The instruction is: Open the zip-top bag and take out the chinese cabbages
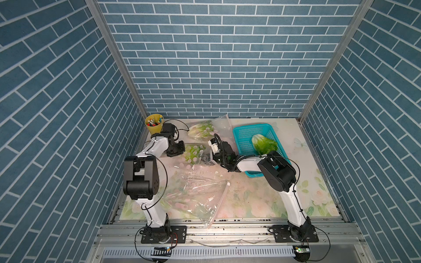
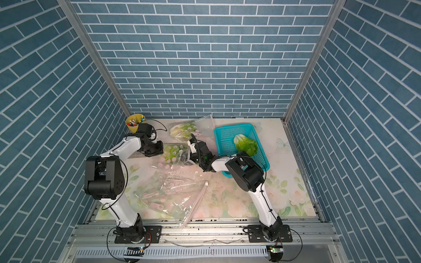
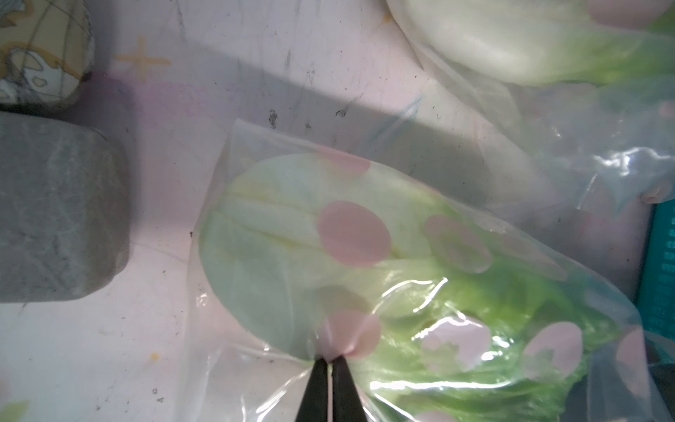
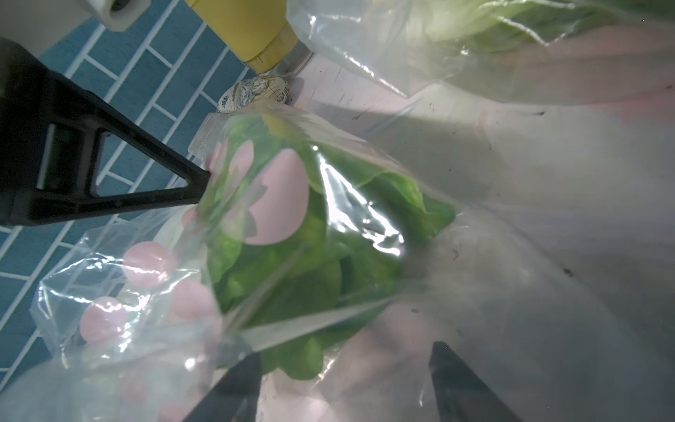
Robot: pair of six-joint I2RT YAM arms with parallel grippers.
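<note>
A clear, pink-dotted bag [image 1: 193, 154] with a chinese cabbage [image 3: 450, 302] inside lies between my two grippers. At the bag's left end, my left gripper is shut with its tips against the plastic; creases run out from them, but whether any film is caught between them cannot be seen. My right gripper stands open at the bag's right end, near its loose plastic, with the leafy tip of the cabbage beyond its fingers. Farther back is a second bagged cabbage [image 1: 201, 129]. One bare cabbage [image 1: 264, 144] sits in the turquoise basket [image 1: 250, 127].
An empty, flattened bag [image 1: 197, 199] is spread on the front of the table. At the back left stands a yellow cup [image 1: 154, 125] with pens. A grey block [image 3: 63, 211] is just left of the bag. The table's right side is clear.
</note>
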